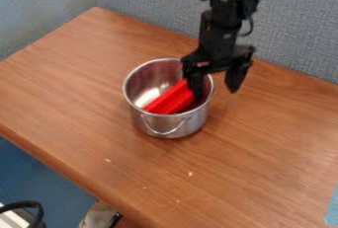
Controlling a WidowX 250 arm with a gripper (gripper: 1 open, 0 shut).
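Note:
A steel pot [148, 118] with a wire handle sits on the wooden table [79, 84], holding red objects [169, 100] that look long and narrow. My black gripper [214, 82] is at the pot's right rim, one finger over or inside the pot near the red objects and the other outside to the right. The fingers look spread apart; whether anything is between them, such as the pot's rim, is unclear.
Grey padded walls [291, 30] rise behind the table. The table is clear to the left and right of the pot. A cable and some hardware show at the bottom left, off the table.

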